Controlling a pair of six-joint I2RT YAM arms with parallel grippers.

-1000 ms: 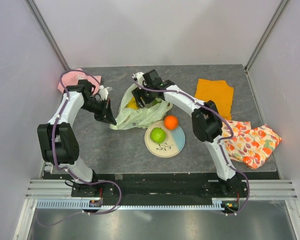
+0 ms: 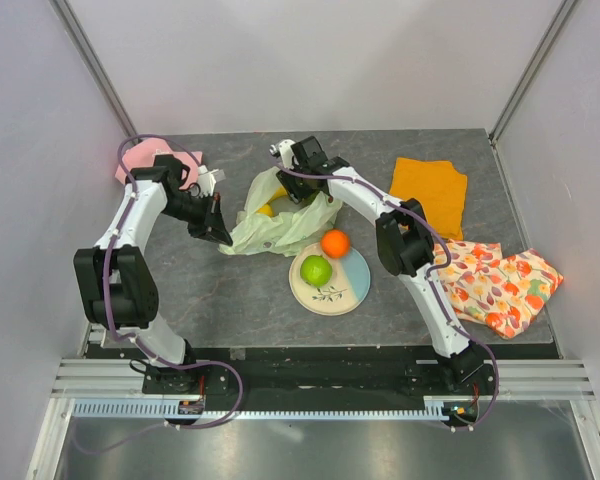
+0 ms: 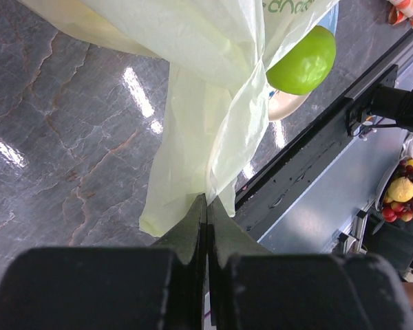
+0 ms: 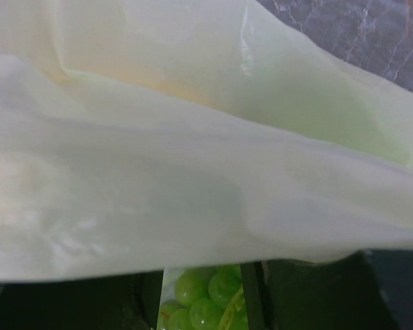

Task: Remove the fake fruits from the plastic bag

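The pale green plastic bag (image 2: 275, 235) lies crumpled at the back middle, yellow fruit (image 2: 265, 210) inside. My left gripper (image 2: 220, 238) is shut on a corner of the bag (image 3: 213, 103), seen pinched at the fingertips in the left wrist view. My right gripper is down in the bag's opening, part open, with green grapes (image 4: 206, 309) between its fingers; whether it grips them is unclear. Bag film covers much of that view. A green apple (image 2: 316, 271) and an orange (image 2: 335, 243) sit on the plate (image 2: 330, 298).
An orange cloth (image 2: 428, 190) and floral cloths (image 2: 510, 290) lie at the right, a pink item (image 2: 140, 155) at the back left. The front-left counter is clear. The right arm spans over the bag's right side.
My right gripper has shifted slightly at the bag's opening. The left arm has stayed put.
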